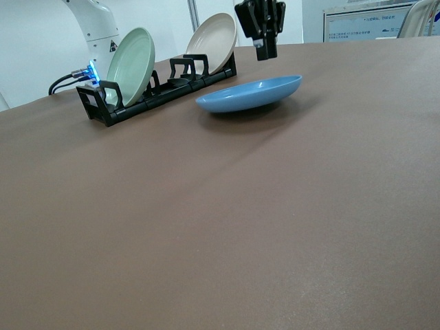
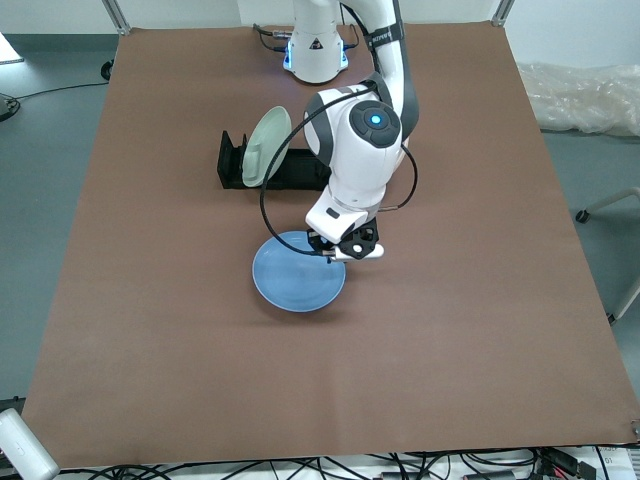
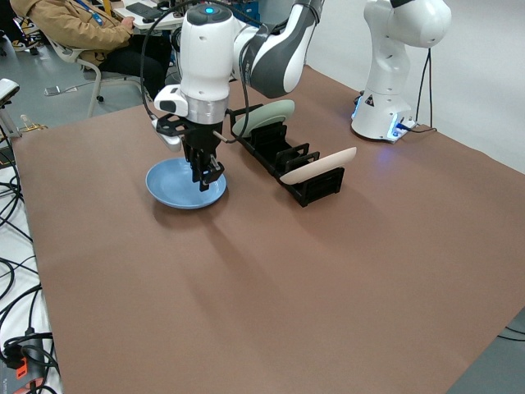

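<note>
A blue plate (image 2: pixel 298 282) is tilted on the brown table (image 2: pixel 320 380), one side raised off it; in the top view it (image 1: pixel 247 94) sits beside a black dish rack (image 1: pixel 157 97) holding a green plate (image 1: pixel 129 65) and a cream plate (image 1: pixel 210 42), both upright. The black gripper (image 3: pixel 205 177) hangs pointing down over the blue plate's right part, in front of the rack. In the top view the gripper (image 1: pixel 267 49) is above the plate, apart from it, with nothing visible held; whether its fingers are open cannot be made out. The arm hides it in the left view.
The robot base (image 2: pixel 313 55) stands at the back of the table behind the rack. The front half and sides of the table are clear. Cables (image 3: pixel 16 295) lie along one edge, off the tabletop.
</note>
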